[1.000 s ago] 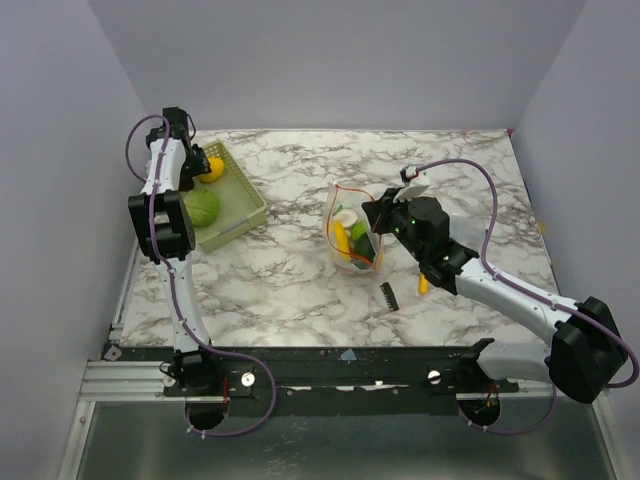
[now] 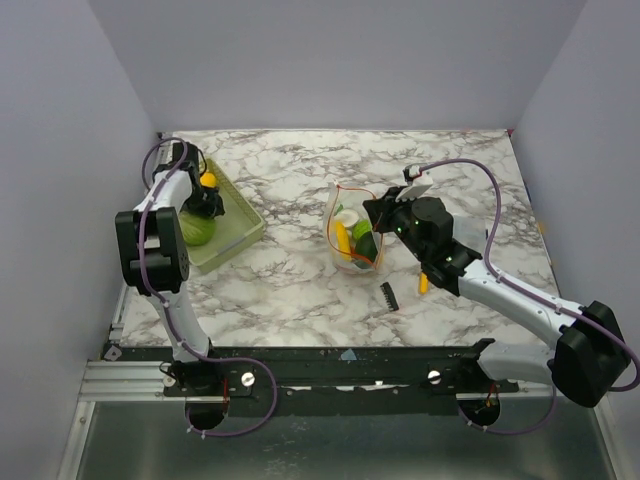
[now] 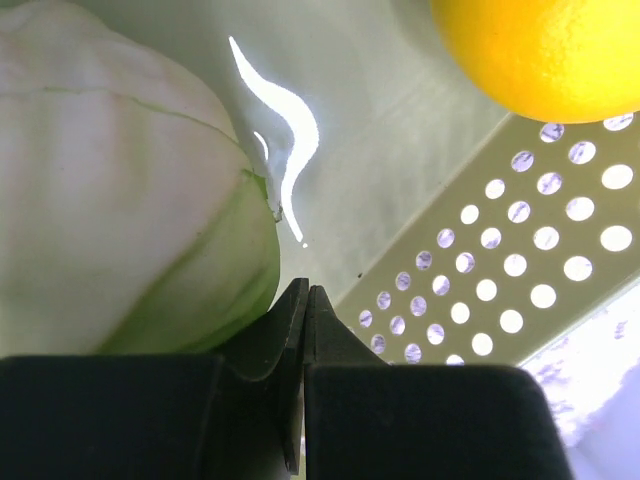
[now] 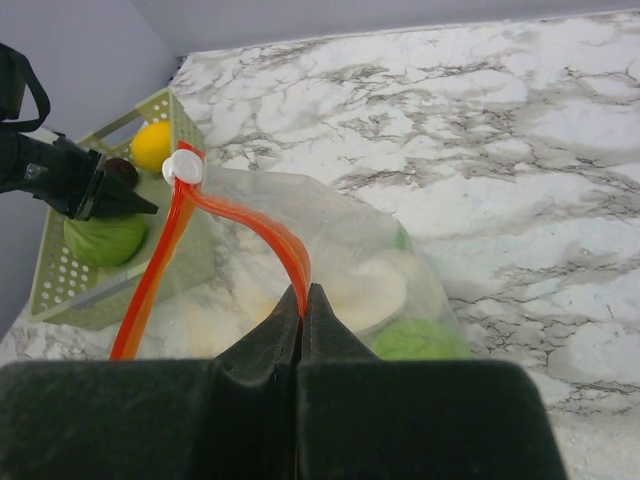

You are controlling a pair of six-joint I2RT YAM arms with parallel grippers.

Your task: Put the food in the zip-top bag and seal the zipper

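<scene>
My left gripper (image 2: 205, 208) is shut, low over the green crate (image 2: 235, 240) at left, beside a pale green cabbage (image 3: 120, 220), with a yellow lemon (image 3: 535, 50) farther back. Nothing shows between its fingers. My right gripper is shut at the red-edged rim of the clear zip bag (image 4: 240, 225); whether the film is pinched between its fingertips is hard to tell. The bag (image 2: 350, 250) stands mid-table, holding a yellow item (image 2: 341, 236), green items and something white.
A dark comb-like object (image 2: 389, 296) and a yellow item (image 2: 423, 284) lie near the right arm. The marble table (image 2: 280, 170) is clear at the back and front-middle.
My left gripper has moved toward the front over the crate, from near the lemon to beside the cabbage. The right arm and bag look unchanged.
</scene>
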